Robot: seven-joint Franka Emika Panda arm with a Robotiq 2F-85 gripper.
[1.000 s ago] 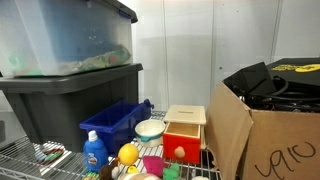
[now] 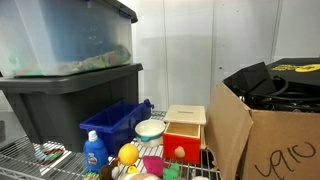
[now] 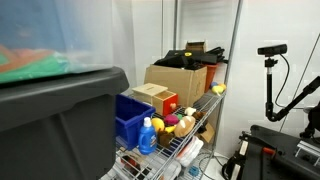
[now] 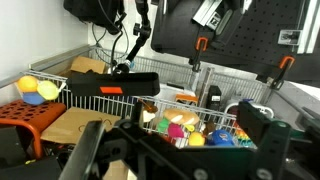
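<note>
On the wire shelf stand a blue bottle (image 2: 95,151), an orange ball (image 2: 128,154), a pale bowl (image 2: 150,131) and a small red box (image 2: 183,142) with a light rim. Pink and green pieces lie in front of them, partly cut off by the frame's edge. In the wrist view my gripper shows as dark parts along the bottom, spread apart, so it looks open. Several shelf items appear beyond that gap, and no held object can be made out. Neither exterior view shows the gripper clearly.
A blue bin (image 2: 118,125) sits beside a large dark tote (image 2: 75,105) with a clear tote (image 2: 75,38) on top. A cardboard box (image 2: 270,145) bounds the right side. A black table (image 4: 250,40) fills the wrist view's upper right.
</note>
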